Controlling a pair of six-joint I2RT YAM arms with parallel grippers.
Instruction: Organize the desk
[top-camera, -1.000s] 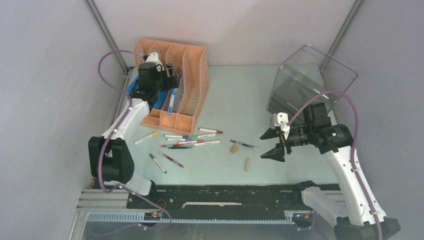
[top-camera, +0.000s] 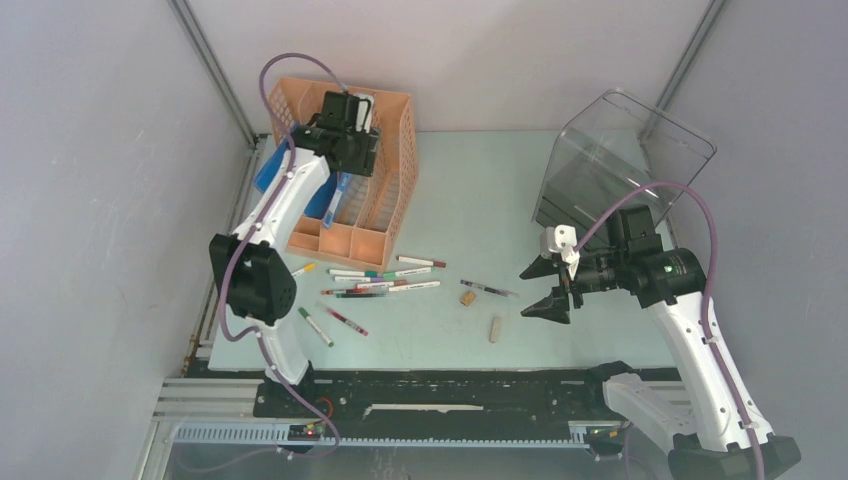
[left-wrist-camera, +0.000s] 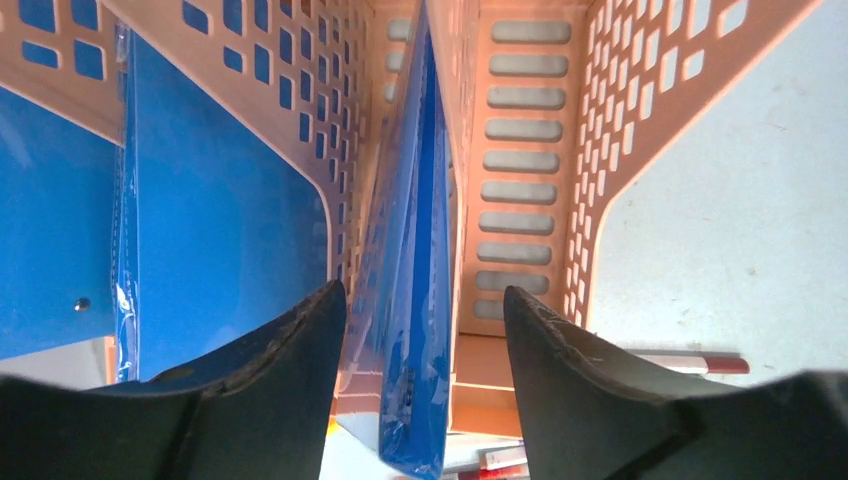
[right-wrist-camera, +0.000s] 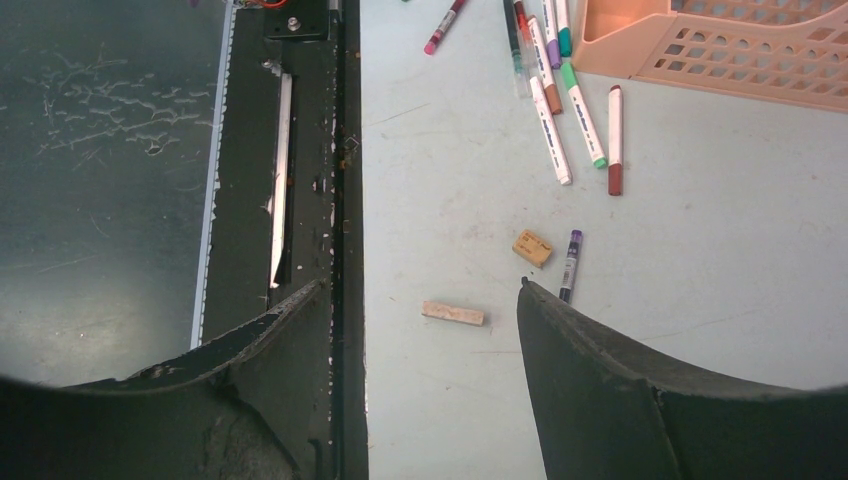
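Note:
An orange slotted organizer (top-camera: 403, 165) stands at the back left of the desk, with small square compartments along its front. A blue folder (left-wrist-camera: 420, 350) leans upright in one of its middle slots. Over that slot hangs my left gripper, its fingers parted on either side of the folder's near edge, with gaps showing. Wider blue folders (left-wrist-camera: 225, 220) fill the slots to the left. My right gripper (top-camera: 545, 290) stands open above the right part of the desk, nothing between its fingers. Several markers (top-camera: 385, 282) lie scattered before the organizer.
A small tan block (right-wrist-camera: 532, 248), a longer pale block (right-wrist-camera: 453, 313) and a dark pen (right-wrist-camera: 570, 265) lie mid-desk. At the back right stands a clear plastic box (top-camera: 600, 165). Bare desk stretches between organizer and box.
My left gripper has moved right and slightly back over the organizer, its arm swinging along. The blue folder's near end has shifted slightly left. My right arm has stayed still.

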